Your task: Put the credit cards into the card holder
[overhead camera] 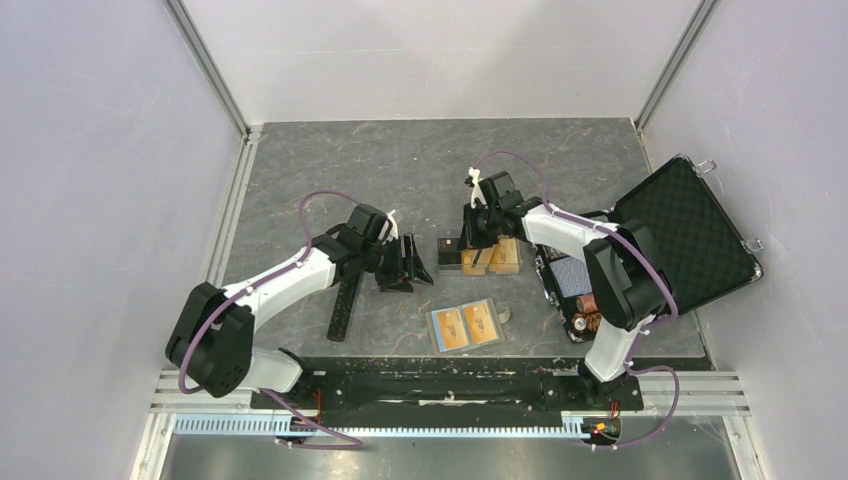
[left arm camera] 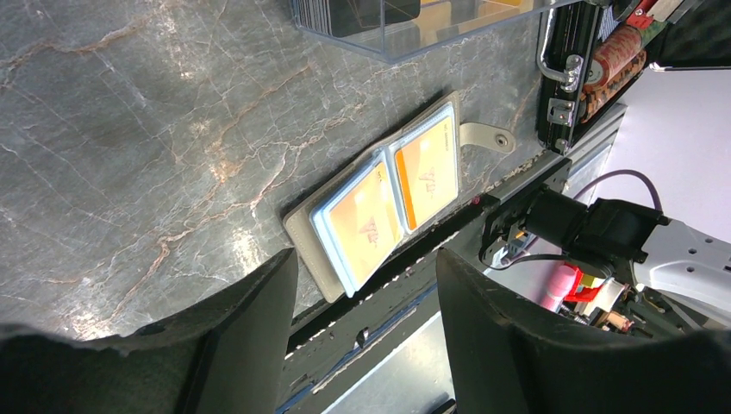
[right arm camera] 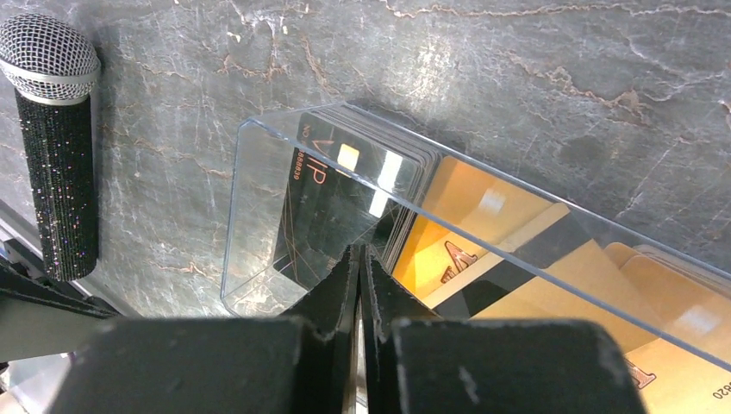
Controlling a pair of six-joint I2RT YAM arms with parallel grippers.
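Observation:
In the right wrist view, a stack of black cards (right arm camera: 332,198) leans in the left part of a clear box, with yellow cards (right arm camera: 483,233) to its right. My right gripper is shut with its tips together beside the black stack's lower right edge, and no card shows between them. The card holder (left arm camera: 303,231) lies opened out on the table, with yellow-orange cards (left arm camera: 366,226) under clear pockets. My left gripper stands open and empty, left of the clear box (overhead camera: 448,269) in the top view.
A black microphone (right arm camera: 56,172) lies by the left arm. An opened case (overhead camera: 572,278) with cans and other items stands on the right, its lid (overhead camera: 685,235) leaning outward. The back of the grey table (overhead camera: 400,155) is clear.

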